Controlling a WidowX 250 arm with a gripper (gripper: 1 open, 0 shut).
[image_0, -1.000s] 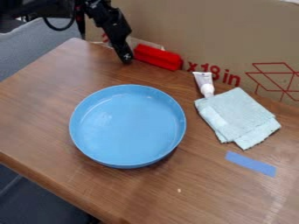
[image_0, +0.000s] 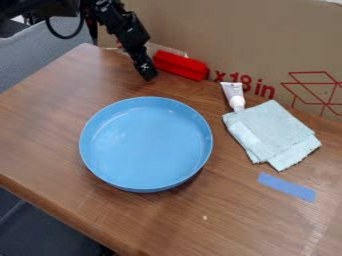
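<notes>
My gripper (image_0: 144, 68) hangs at the back left of the wooden table, low beside the left end of a red box-shaped object (image_0: 182, 65); its fingers are dark and small, so how far apart they stand is unclear. A large blue plate (image_0: 146, 144) lies in the middle of the table. A white tube (image_0: 234, 94) lies at the back right, touching or just above a folded pale blue-green cloth (image_0: 274, 135).
A cardboard panel (image_0: 274, 35) with red print stands along the back. A strip of blue tape (image_0: 286, 186) is on the right side of the table. The left part and front right of the table are clear.
My gripper has shifted very slightly beside the red object. The plate, tube and cloth have not moved.
</notes>
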